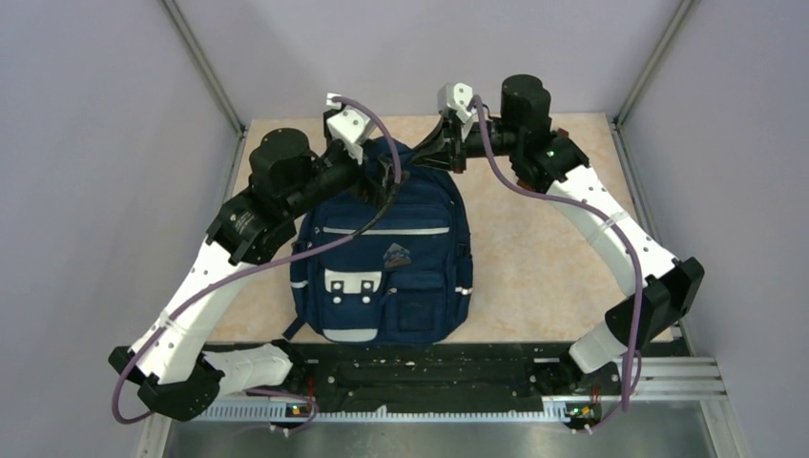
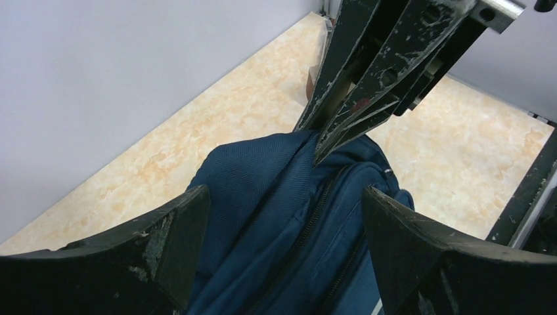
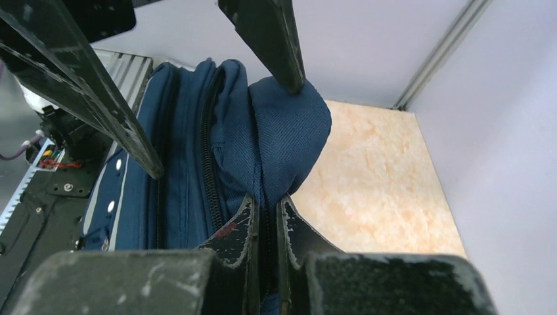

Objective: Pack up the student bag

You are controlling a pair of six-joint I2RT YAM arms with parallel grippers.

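Observation:
A navy backpack point(image 1: 380, 286) is pulled upright in the middle of the table, front pockets toward the near edge. My right gripper is shut on its top fabric beside a zipper. My left gripper is open at the bag's top, the bunched fabric point(image 2: 249, 177) lying between its wide-set fingers but not visibly pinched. In the top view both grippers meet over the bag's top, partly hiding it.
A brown object point(image 1: 563, 134) at the back right is mostly hidden behind the right arm. The table point(image 1: 534, 267) is bare to the right of the bag. Walls border it at the back and sides.

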